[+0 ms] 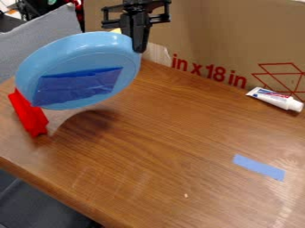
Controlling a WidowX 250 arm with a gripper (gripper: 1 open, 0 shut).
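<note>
A light blue oval dish (64,49) with a dark blue flat piece (74,85) on it hangs tilted in the air above the left of the wooden table. My gripper (137,44) is shut on the dish's upper right rim, at the top of the view. A red object (28,118) lies on the table's left part, partly behind the dish.
A toothpaste tube (273,98) lies at the back right before a cardboard wall (226,36). A light blue tape strip (259,166) is at the right. The middle and front of the table (155,169) are clear.
</note>
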